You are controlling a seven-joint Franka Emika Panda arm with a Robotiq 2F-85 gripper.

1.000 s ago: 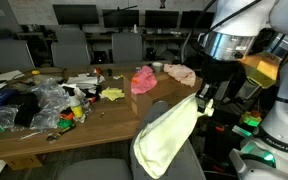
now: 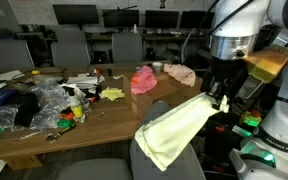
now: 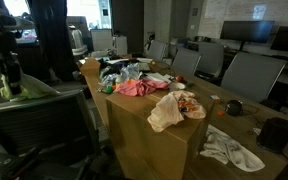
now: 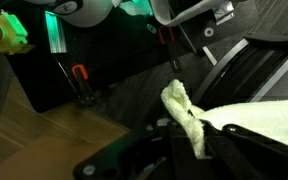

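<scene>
A pale yellow-white cloth [image 2: 174,132] hangs from my gripper [image 2: 220,101], which is shut on one upper corner. Its lower part spreads down across the front of the grey chair [image 2: 189,165]. In exterior view 2 the cloth [image 3: 29,90] appears at the left, by the top of a dark chair back [image 3: 44,122], with the arm above it. The wrist view has the cloth [image 4: 259,115] running from between the dark fingers toward the right edge. A small bunched end sticks out past the fingertips.
Tools, bags and bottles crowd the long wooden table [image 2: 114,122]. A pink cloth [image 2: 143,80] lies on a cardboard box [image 2: 142,100] near the chair. Another whitish cloth [image 3: 231,149] lies on the right-hand table. Dark floor lies below the gripper.
My gripper has moved to the right, holding the cloth's corner throughout. The cloth's upper part is drawn rightward with it, while its lower end stays by the chair.
</scene>
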